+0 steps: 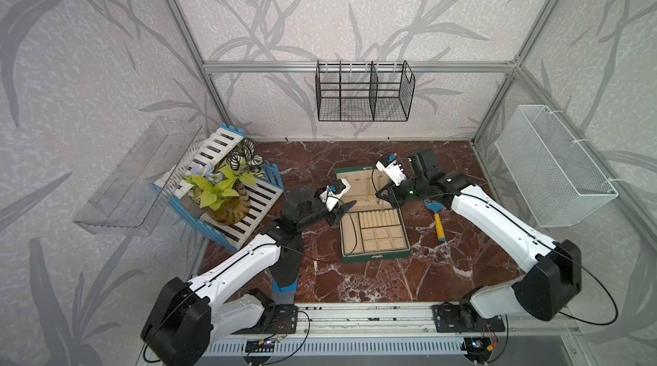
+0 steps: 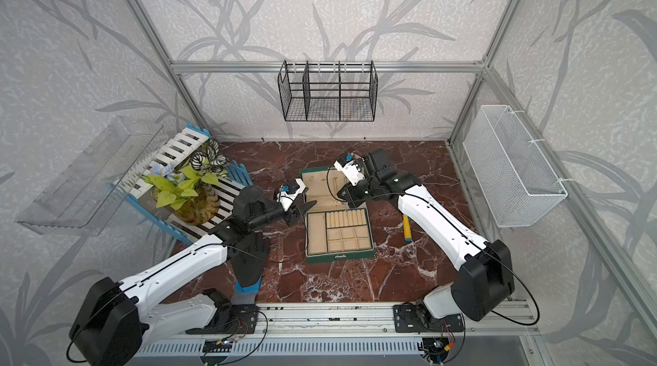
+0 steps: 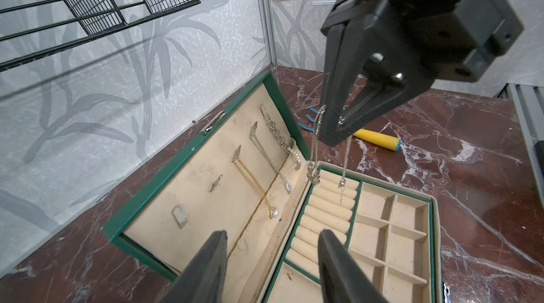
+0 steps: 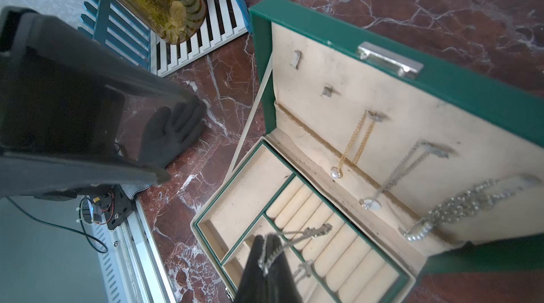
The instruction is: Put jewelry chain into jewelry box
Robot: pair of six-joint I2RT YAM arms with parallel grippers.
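Note:
An open green jewelry box point(image 2: 338, 254) stands mid-table, chains hanging on hooks inside its lid. My right gripper is shut on a silver chain point(image 3: 345, 172), which dangles above the ring rolls point(image 3: 331, 206) in the left wrist view. My left gripper is open at the box's left side, pointing toward lid and compartments, with nothing between its fingers.
A blue-and-white slatted rack with plants point(image 1: 229, 201) stands on the left. A yellow-handled tool point(image 1: 438, 227) lies right of the box. Wire baskets point(image 1: 362, 92) hang on the walls. Table behind the box is clear.

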